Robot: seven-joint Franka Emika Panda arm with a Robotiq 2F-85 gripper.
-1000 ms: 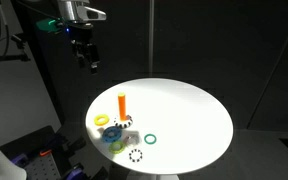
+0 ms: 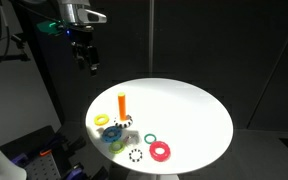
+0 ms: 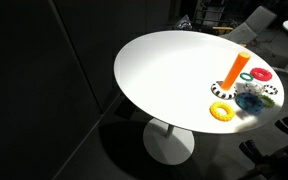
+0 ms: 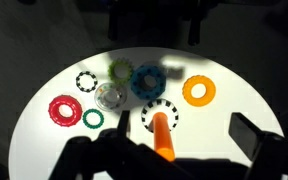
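An orange peg (image 2: pixel 122 106) stands upright toward the table's left side, with a black-and-white ring (image 4: pixel 161 103) at its foot. Left of the peg in the wrist view lie a blue ring (image 4: pixel 148 83), a green ring (image 4: pixel 121 71), a clear whitish ring (image 4: pixel 110 97), a small spotted ring (image 4: pixel 86 82), a small teal ring (image 4: pixel 93 119) and a red ring (image 4: pixel 65 110). On the opposite side is a yellow-orange ring (image 4: pixel 199 91). My gripper (image 2: pixel 87 69) hangs high at the table's left, clear of everything. Its fingers (image 4: pixel 249 136) are wide apart, holding nothing.
The round white table (image 2: pixel 189 110) is bare over its far and right parts in exterior view 1. Dark floor and curtains surround it.
The red ring was out of view a second ago and now shows at the table's front edge. Now it lies beside the teal ring. My arm has not visibly moved.
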